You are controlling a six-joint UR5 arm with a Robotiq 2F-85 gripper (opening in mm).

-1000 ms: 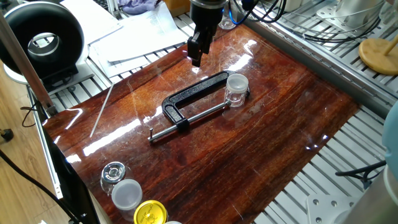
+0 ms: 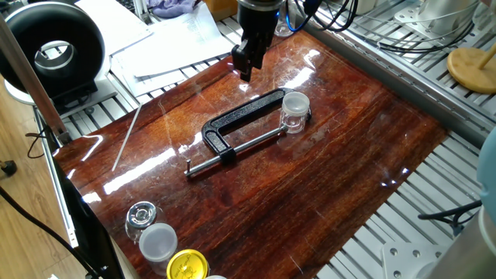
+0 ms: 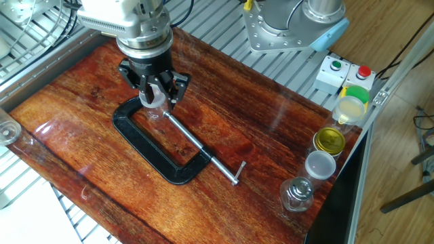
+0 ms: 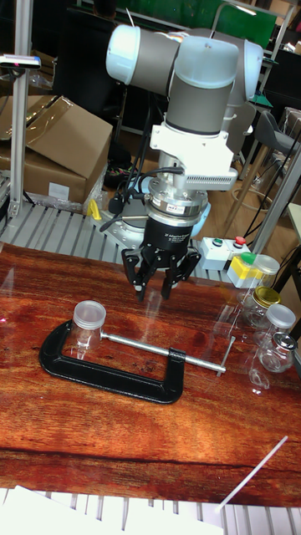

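A black C-clamp [image 2: 246, 113] with a silver screw [image 2: 252, 144] lies flat on the wooden board. A clear jar with a white lid [image 2: 295, 104] stands upright at the clamp's jaw end, beside the screw tip; in exterior view 3 the jar [image 4: 88, 318] sits inside the frame's left end. My gripper [image 4: 153, 292] hangs in the air above the board, pointing down, with its black fingers apart and nothing seen between them. In exterior view 2 the gripper [image 3: 160, 102] overlaps the jar's lid, though the other views show it clear of the jar.
Several jars stand in a row at one edge of the board, among them a yellow-lidded one [image 3: 329, 140], a white-lidded one [image 3: 320, 165] and a silver-topped one [image 3: 298, 192]. Another clear jar [image 3: 8, 130] is at the opposite edge. The board [image 2: 364, 155] is bare around the clamp.
My gripper has shifted very slightly to the left in exterior view 1. The clamp and the jars have not moved.
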